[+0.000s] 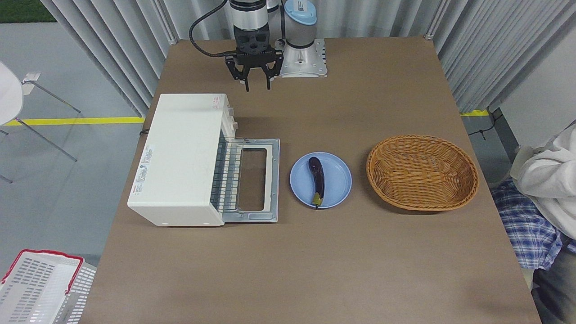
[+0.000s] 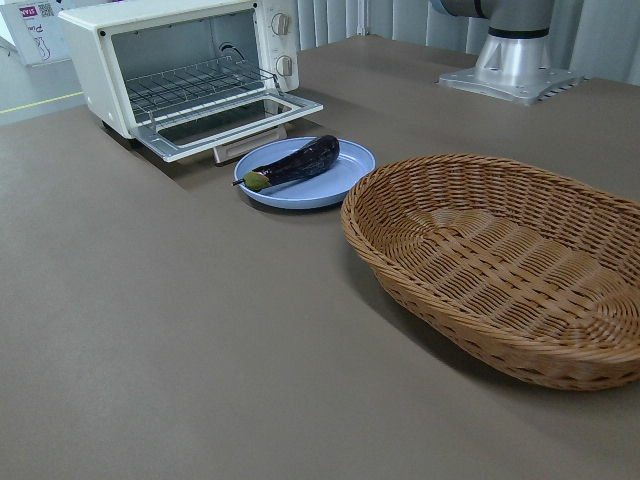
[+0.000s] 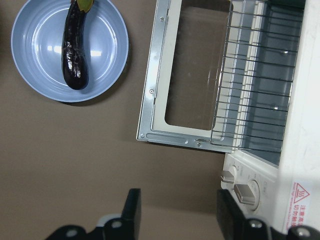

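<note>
My gripper (image 1: pixel 257 88) hangs above the table behind the white toaster oven (image 1: pixel 171 159), open with nothing between its fingers. In the wrist view the gripper is at the bottom, near the oven's knobs. The oven's door (image 1: pixel 272 183) is lowered, and a wire rack (image 3: pixel 255 85) shows inside. A dark eggplant (image 1: pixel 317 178) with a green stem lies on a blue plate (image 1: pixel 338 183) beside the door. An empty oval wicker basket (image 1: pixel 422 172) stands to the right of the plate.
The robot's base (image 2: pixel 508 82) is at the back of the table. The table (image 1: pixel 335 270) is clear in front. A person (image 1: pixel 546 205) is at the right edge; a white crate (image 1: pixel 38 286) stands off the table at lower left.
</note>
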